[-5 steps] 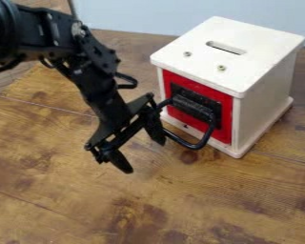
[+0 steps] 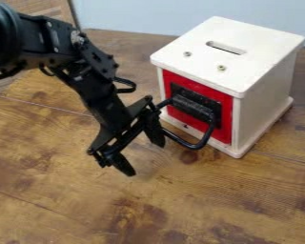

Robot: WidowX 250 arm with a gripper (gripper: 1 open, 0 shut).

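My black gripper (image 2: 140,152) hangs open over the wooden floor, just left of and in front of a white wooden box (image 2: 250,59), with nothing between its fingers. The box has a red front panel (image 2: 224,133) with a black part (image 2: 193,105) in it. A black looped handle or cable (image 2: 193,143) curves out from that part toward the gripper; I cannot tell whether they touch. The box's top has a slot and two small metal fittings.
The wooden surface (image 2: 142,214) is clear in front and to the left. A pale wall runs along the back.
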